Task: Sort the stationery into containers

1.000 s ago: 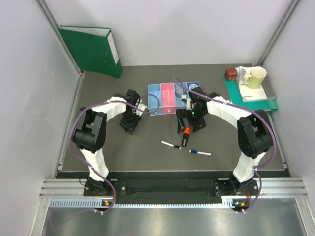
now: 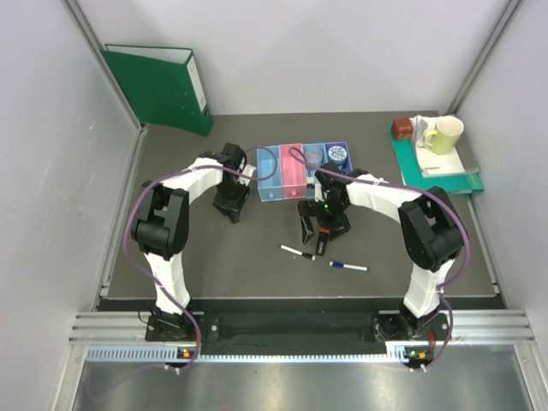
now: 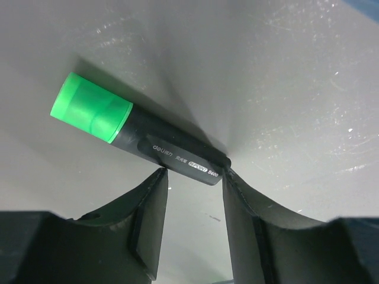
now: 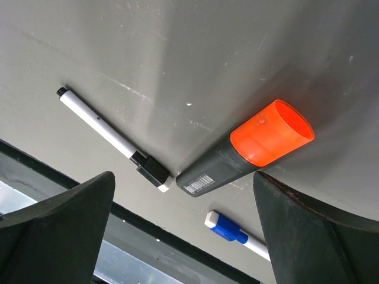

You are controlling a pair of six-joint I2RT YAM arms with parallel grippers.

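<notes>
A black highlighter with a green cap (image 3: 95,109) lies on the table in the left wrist view. My left gripper is over its dark end, part open; the fingertips appear close to the barrel, and whether they touch it I cannot tell. From above, that gripper hides the pen. Under my right gripper, which stands wide open, lies a black highlighter with an orange cap (image 4: 269,135). Close by are a white marker with a black cap (image 4: 100,125) and one with a blue cap (image 4: 228,229). The container (image 2: 269,190) has blue and pink compartments.
A green binder (image 2: 158,94) stands at the back left. On the right, a green folder (image 2: 409,163) carries papers, a yellow-green mug (image 2: 443,134) and a brown block (image 2: 402,129). The table's front left is clear.
My right gripper has moved left and toward the front, over the orange-capped highlighter. The left gripper has shifted slightly right and back. The pens in view lie as before.
</notes>
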